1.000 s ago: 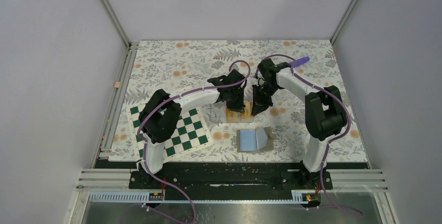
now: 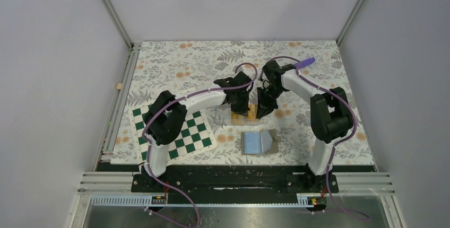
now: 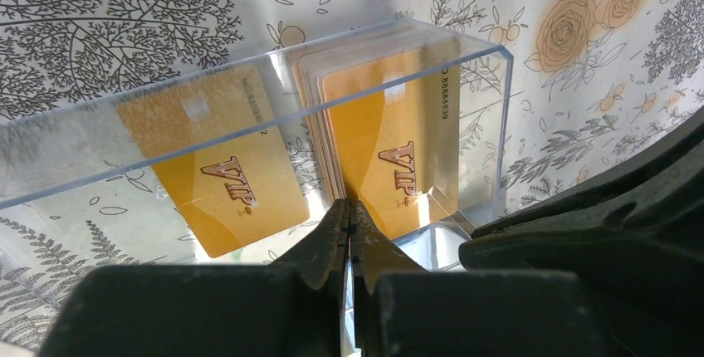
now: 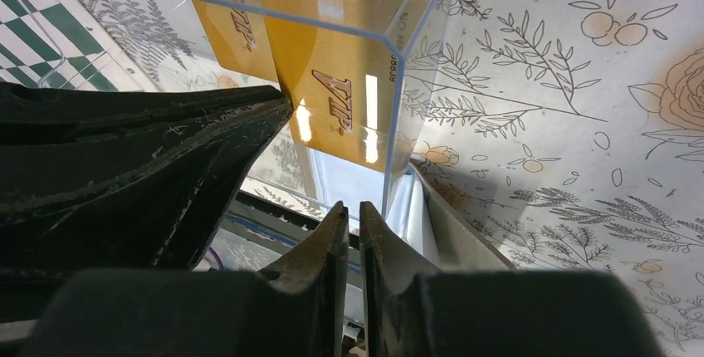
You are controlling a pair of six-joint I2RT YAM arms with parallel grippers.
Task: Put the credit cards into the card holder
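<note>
A clear, open-topped box [image 2: 237, 122] in the middle of the table holds gold cards. In the left wrist view several cards stand stacked [image 3: 390, 158] at its right end, with one lone card [image 3: 224, 174] tilted to their left. My left gripper is shut, tips against the stack's lower left edge, nothing visible between them. At the box's right end, my right gripper is nearly closed with a narrow gap, apparently on the clear box wall [image 4: 388, 124]; the grip itself is hard to see. An open blue and grey-brown card holder [image 2: 253, 142] lies in front.
To the left lies a green and white checked board [image 2: 193, 138], partly under the left arm. A purple object [image 2: 305, 63] rests at the back right. Both grippers are close together over the box; the table's back is clear except for the purple object.
The right arm has barely moved.
</note>
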